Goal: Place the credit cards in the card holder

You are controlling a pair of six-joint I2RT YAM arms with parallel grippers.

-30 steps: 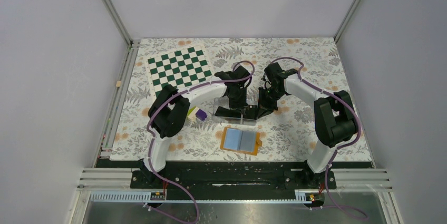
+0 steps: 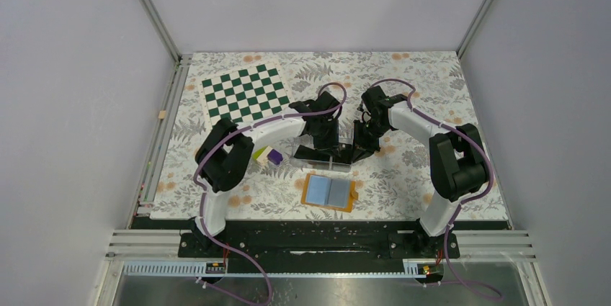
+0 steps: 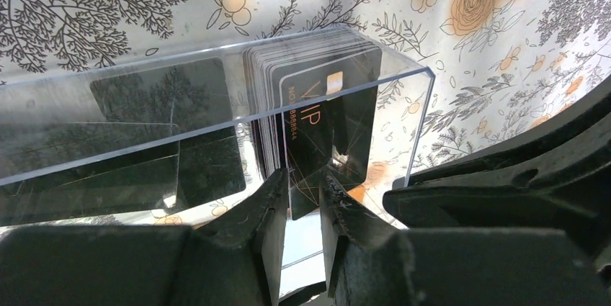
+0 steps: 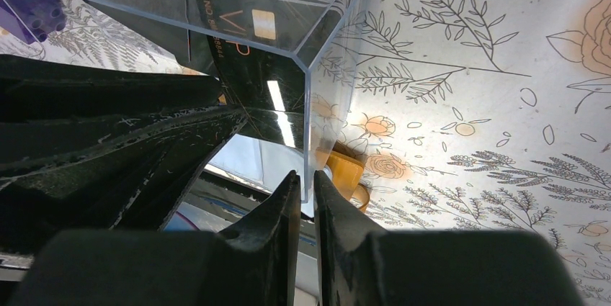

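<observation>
A clear box (image 3: 180,149) holds a stack of cards at its right end. Foremost is a black VIP card (image 3: 331,122) with a gold chip. More dark cards (image 3: 205,176) lie in the left part. My left gripper stands partly open at the stack, its fingers apart around the black card's lower left edge. Whether they touch it is unclear. My right gripper is shut on the clear box's right corner edge. In the top view the card holder (image 2: 317,189), orange with pale blue sleeves, lies open in front of the box.
A green-and-white checkered board (image 2: 245,93) lies at the back left. A small purple and white block (image 2: 274,156) sits left of the box, close to the left arm. The table is free to the right of the card holder.
My left gripper has shifted slightly to the right, and has risen a little. The right arm, box and card holder stay in place.
</observation>
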